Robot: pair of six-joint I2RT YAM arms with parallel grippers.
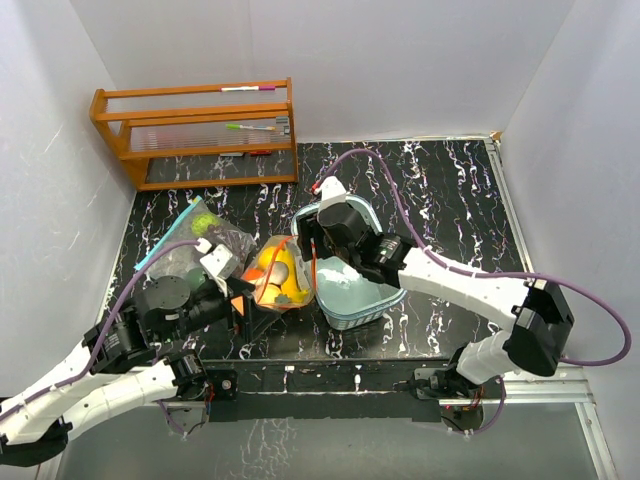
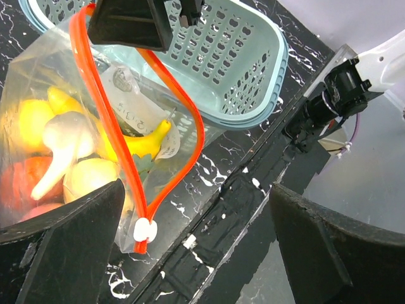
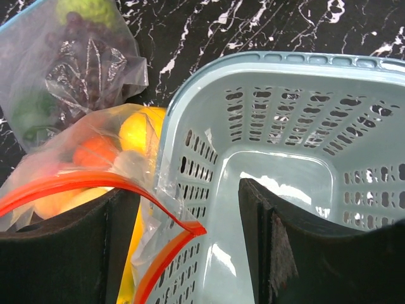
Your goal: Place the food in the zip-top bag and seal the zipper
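Note:
An orange-rimmed clear bag (image 1: 275, 275) full of toy food stands in the top view's middle, its mouth parted into a loop. Through its plastic the left wrist view shows a yellow pepper (image 2: 147, 140), a white mushroom (image 2: 63, 142) and a red piece (image 2: 25, 177). A white slider (image 2: 145, 230) sits at one end of the orange zipper (image 2: 178, 95). My left gripper is open, the slider lying between and beyond its fingers. Open too, my right gripper is above the bag's rim, with the zipper's other corner (image 3: 193, 228) showing between its fingers.
The pale green basket (image 1: 345, 318) stands empty right beside the bag. Behind on the left lies another clear bag (image 1: 205, 245) with a blue-green zipper and food inside. A wooden rack (image 1: 200, 115) stands at the back left. The counter's right side is clear.

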